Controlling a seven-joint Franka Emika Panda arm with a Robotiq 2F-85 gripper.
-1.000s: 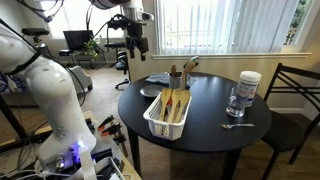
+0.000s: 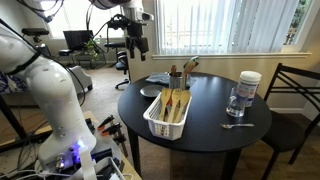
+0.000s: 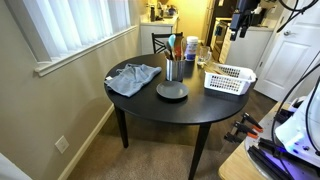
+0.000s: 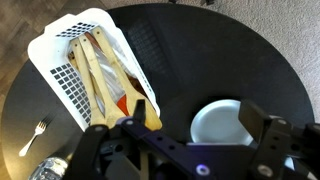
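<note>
My gripper hangs high above the table, its fingers spread wide with nothing between them. In exterior view 1 the gripper is at upper left, well clear of everything below. A white slotted basket sits near the table's edge, holding several wooden utensils with a bit of red among them. Close to it lies a round plate, which looks pale in the wrist view and grey in exterior view 2. A metal holder stands farther in, filled with colourful utensils.
On the dark round table are a clear pitcher, a white tub, a fork and a blue-grey cloth. A chair stands beyond the table. Bare tabletop lies between the basket and the pitcher.
My gripper has shifted very slightly at the upper left of exterior view 1. The objects on the table have not moved.
</note>
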